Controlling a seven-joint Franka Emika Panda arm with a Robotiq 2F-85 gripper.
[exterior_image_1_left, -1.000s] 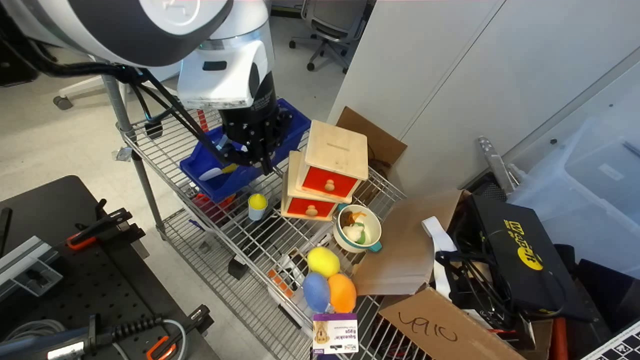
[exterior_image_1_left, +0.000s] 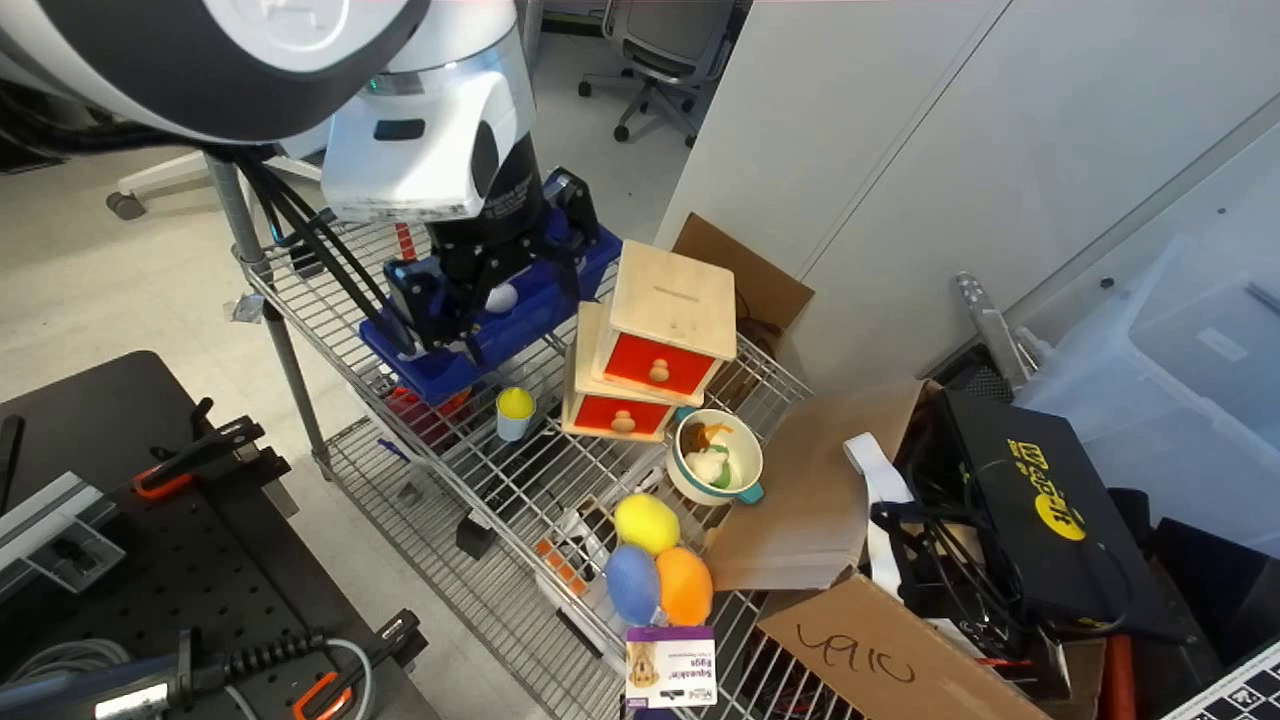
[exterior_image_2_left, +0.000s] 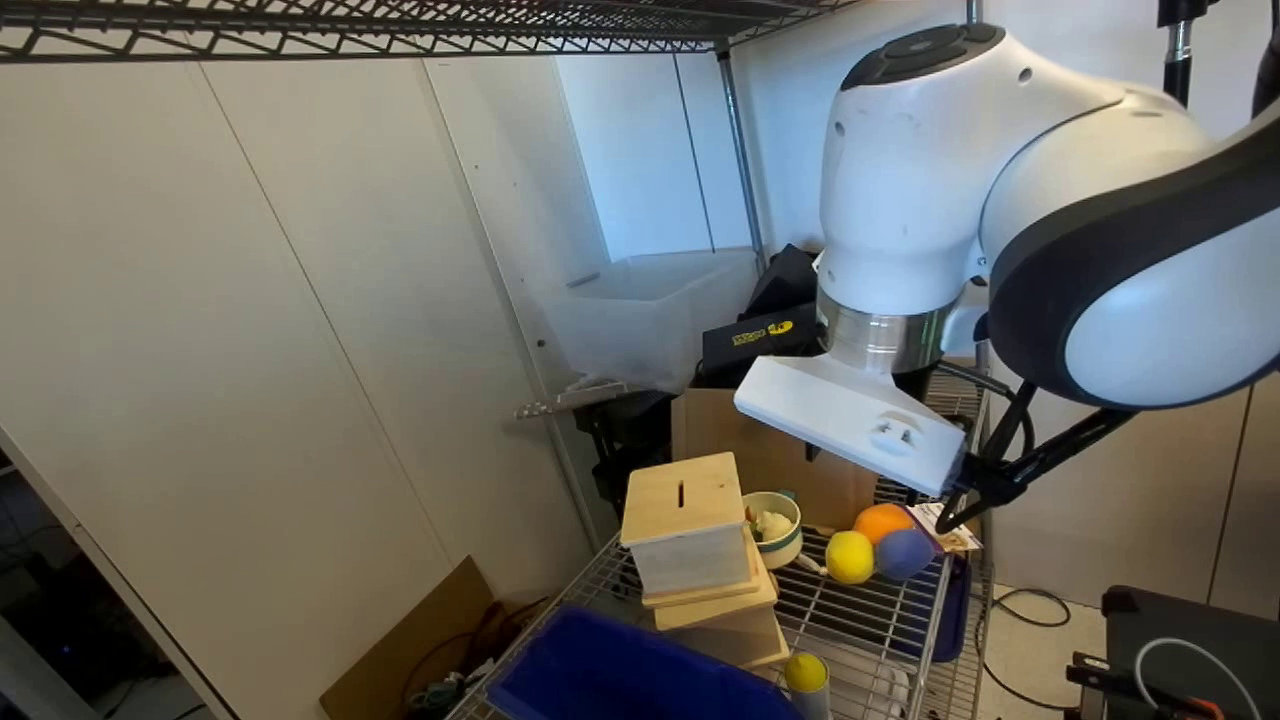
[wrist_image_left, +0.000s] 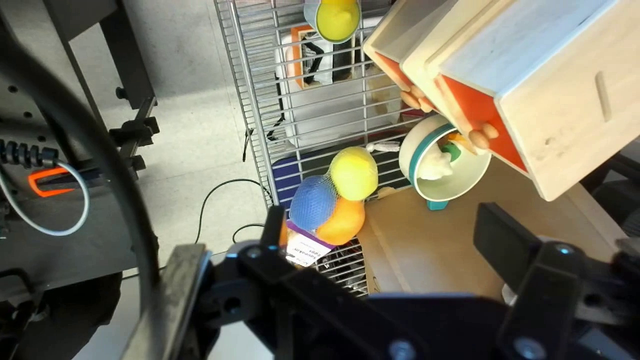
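Note:
My gripper (exterior_image_1_left: 510, 324) stands open above the blue bin (exterior_image_1_left: 444, 382) in exterior view 1, its fingers wide apart. Nothing sits between the two black fingers in the wrist view. Inside the bin a small white item (exterior_image_1_left: 501, 298) shows behind the gripper; the arm hides much of the rest. Right of the bin, wooden boxes with red drawers (exterior_image_1_left: 654, 360) are stacked on the wire shelf. A cream bowl with a teal rim (wrist_image_left: 445, 159) holds white, orange and green pieces. Yellow, blue and orange balls (wrist_image_left: 354, 174) lie together in netting with a card tag.
A cup with a yellow top (exterior_image_1_left: 515, 412) stands between bin and boxes. An open cardboard box (exterior_image_1_left: 792, 504) with cables and black gear lies at the right. The black workbench (exterior_image_1_left: 156, 540) is off to the left, across a floor gap.
My gripper has gone from shut to open. The arm has shifted slightly left, over the bin. The shelf's boxes, bowl and balls have stayed put.

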